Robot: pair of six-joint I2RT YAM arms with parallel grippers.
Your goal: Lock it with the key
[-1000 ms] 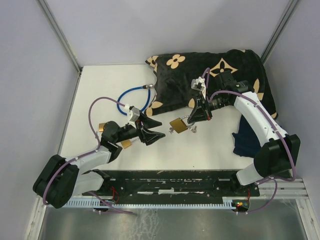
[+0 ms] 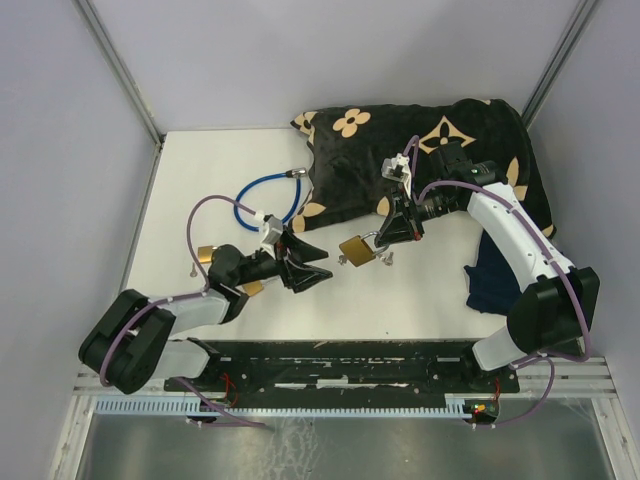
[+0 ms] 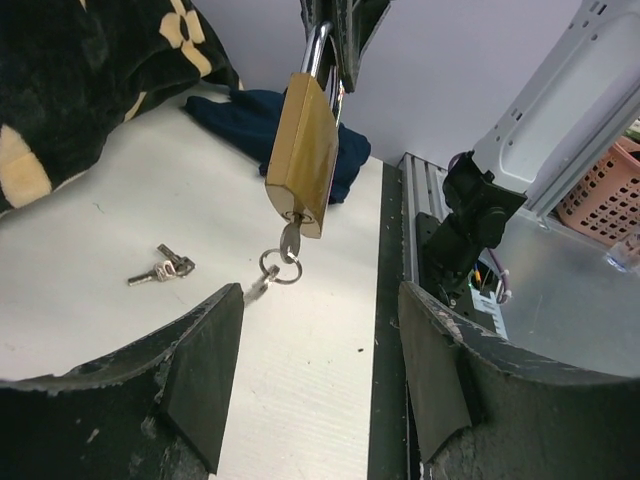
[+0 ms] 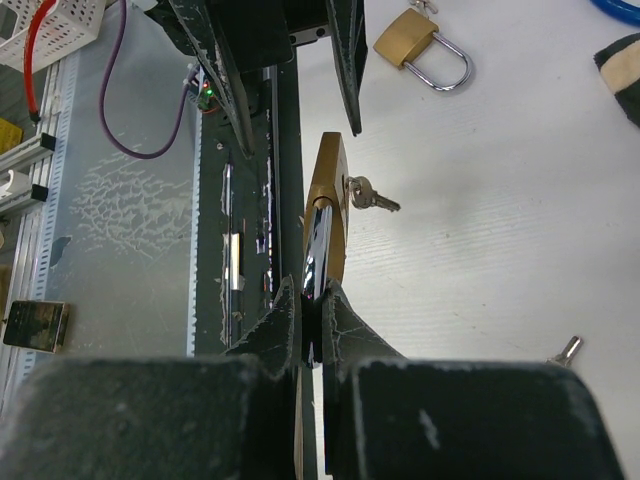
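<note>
A brass padlock [image 2: 356, 250] hangs by its shackle from my right gripper, which is shut on it. In the left wrist view a key [image 3: 291, 238] sits in the underside of the padlock [image 3: 298, 140], with a ring and another key dangling. My left gripper [image 2: 311, 267] is open, left of the padlock, nothing between its fingers; in the left wrist view the hanging key lies beyond and above its fingertips.
Loose keys [image 3: 149, 276] lie on the white board. More padlocks [image 4: 403, 40] are at the left, partly behind the left arm. A blue cable [image 2: 244, 190], a patterned dark cloth [image 2: 335, 160] and navy fabric [image 2: 490, 285] surround the work area.
My left arm has shifted slightly, its base end toward the back, with the gripper staying near the padlock. The right gripper and the padlock show little change.
</note>
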